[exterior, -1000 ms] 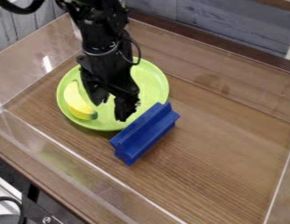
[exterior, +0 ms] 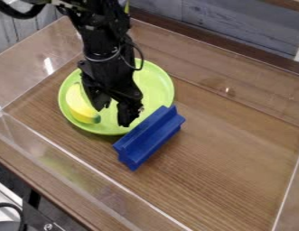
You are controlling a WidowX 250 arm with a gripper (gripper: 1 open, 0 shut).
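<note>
My black gripper [exterior: 114, 101] reaches down over a light green plate [exterior: 159, 83], its fingers open above the plate's middle. A yellow banana-like object [exterior: 79, 103] lies on the left part of the plate, left of the fingers, partly hidden by the gripper. A blue block-like holder [exterior: 149, 138] lies on the table just right of and in front of the plate.
The wooden table [exterior: 224, 162] is clear on the right and at the front right. A raised edge runs along the back, and a clear strip lies along the left and front-left edge.
My gripper has shifted slightly over the plate; the plate, yellow object and blue holder look unmoved.
</note>
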